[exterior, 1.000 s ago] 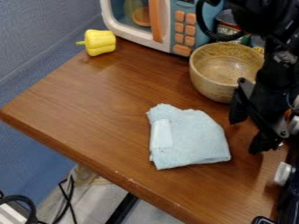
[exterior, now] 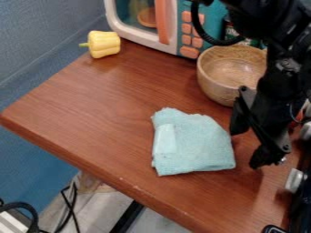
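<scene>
My black gripper [exterior: 249, 139] reaches down at the right side of the table, just right of a folded light-blue cloth [exterior: 190, 144], its fingers pointing toward the tabletop. Whether it is open or shut is hard to make out. A tan wooden bowl [exterior: 225, 77] sits behind it, partly covered by the arm.
A yellow toy pepper [exterior: 104, 43] lies at the back left beside a toy microwave [exterior: 152, 18]. The left half of the wooden table [exterior: 85, 118] is otherwise clear; its edge drops to the floor at the left and front. Cables run at the lower left.
My gripper has shifted slightly left and down, closer to the cloth. The cloth has slid slightly left, and the bowl looks unmoved.
</scene>
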